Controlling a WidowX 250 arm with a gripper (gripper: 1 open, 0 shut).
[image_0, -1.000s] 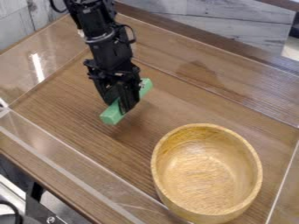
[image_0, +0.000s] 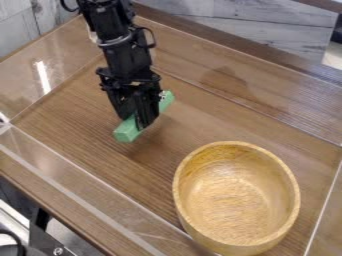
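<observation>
The black robot arm reaches down from the top left to the middle of the wooden table. Its gripper (image_0: 142, 110) is shut on a green object (image_0: 128, 130), which shows below and to the right of the dark fingers, low over the tabletop. The fingers hide the object's middle, and I cannot tell whether it touches the table.
An empty yellow oval bowl (image_0: 237, 195) sits at the lower right. The table (image_0: 80, 160) is clear to the left and behind on the right. Marble-patterned panels line the back, and cables lie at the lower left.
The arm and gripper, with the green object, have shifted very slightly since a second ago; the bowl has stayed in place.
</observation>
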